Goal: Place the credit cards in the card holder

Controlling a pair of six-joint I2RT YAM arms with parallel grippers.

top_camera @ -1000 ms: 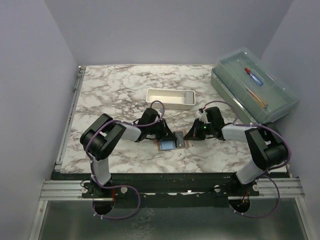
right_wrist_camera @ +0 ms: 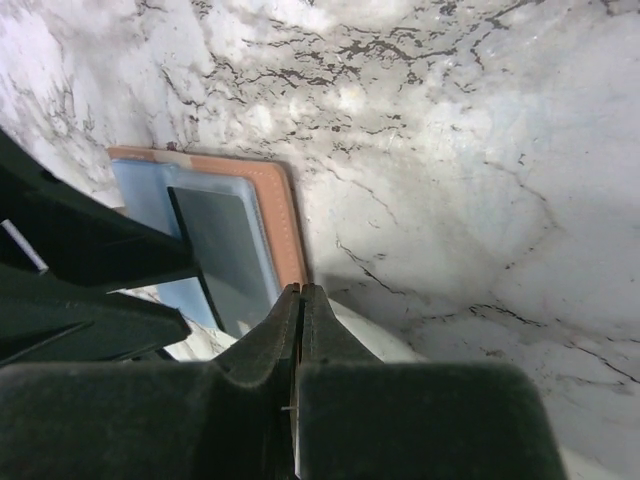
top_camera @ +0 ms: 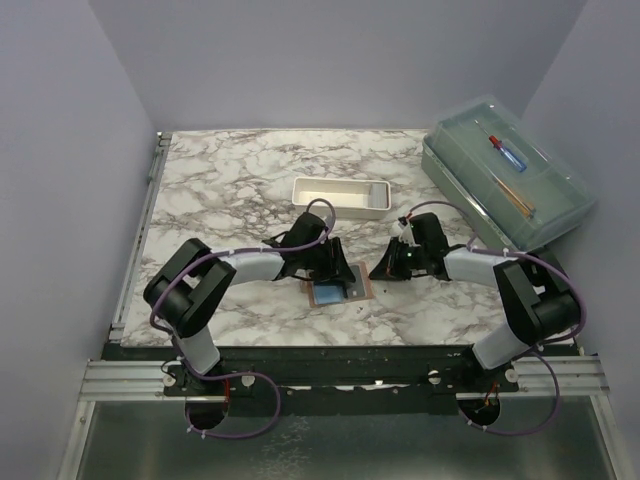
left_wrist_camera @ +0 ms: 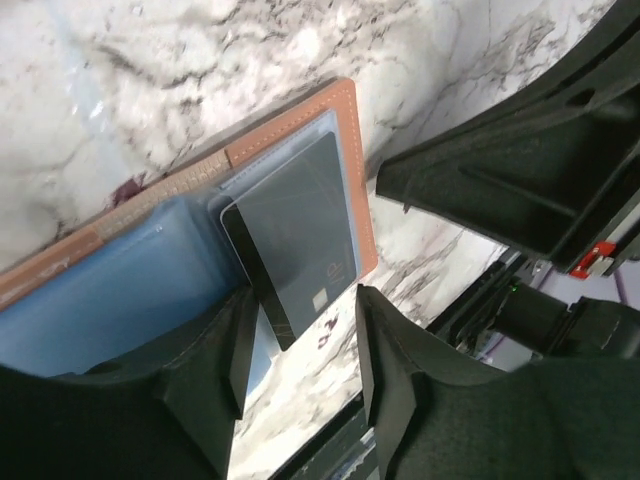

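Observation:
The open card holder (top_camera: 328, 294), tan-edged with blue inside, lies on the marble table. A dark grey card (left_wrist_camera: 298, 232) with a black stripe lies in the holder's clear pocket at its right end, its striped edge along the pocket mouth. My left gripper is open over that edge, the card not clamped between its fingers. At the holder's right border stands my right gripper, fingertips together, with no card between them. How firmly it touches the border I cannot tell.
A white tray (top_camera: 320, 190) stands behind, with a grey card or stack (top_camera: 378, 195) at its right end. A large lidded clear bin (top_camera: 510, 175) occupies the back right. Bare marble surrounds the holder at the left and front.
My left gripper's arm has shifted slightly left and nearer. The card now lies flatter in the pocket. The holder has slid slightly left.

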